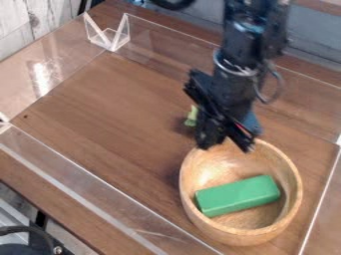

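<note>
A black robot gripper hangs over the back rim of a wooden bowl at the lower right; it looks shut, though blurred, and nothing shows held. In the bowl lies a green block. Behind the gripper, partly hidden, are a small light green object and something blue.
The wooden table is clear at left and middle. Clear plastic walls edge it, with a clear bracket at the back left.
</note>
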